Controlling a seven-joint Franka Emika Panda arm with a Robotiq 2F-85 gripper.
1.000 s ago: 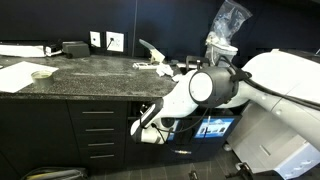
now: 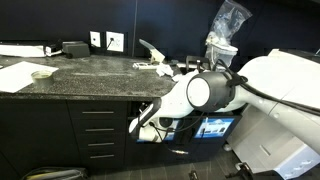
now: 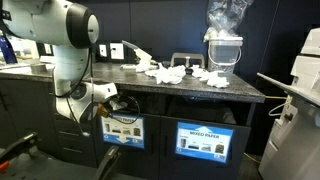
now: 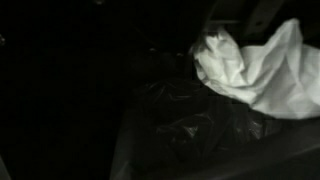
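Note:
White crumpled paper [image 4: 265, 72] fills the upper right of the wrist view, pale against the dark bin interior. Below it shows a black plastic liner [image 4: 190, 130]. Two dim finger shapes of my gripper lie at the top edge, close above the paper; the gap between them is too dark to read, so whether they touch the paper is unclear. In exterior view 2 my arm's wrist [image 3: 85, 103] reaches down at the left bin [image 3: 128, 130] under the counter. The fingertips are hidden in both exterior views.
More crumpled white paper [image 3: 170, 73] lies on the dark countertop [image 3: 120, 77], whose edge overhangs the bins. A second bin labelled mixed paper [image 3: 203, 141] stands to the right. Drawers [image 2: 99, 130] are beside the arm.
The arm has shifted slightly over the last second, still low in front of the cabinet. The countertop items look unmoved.

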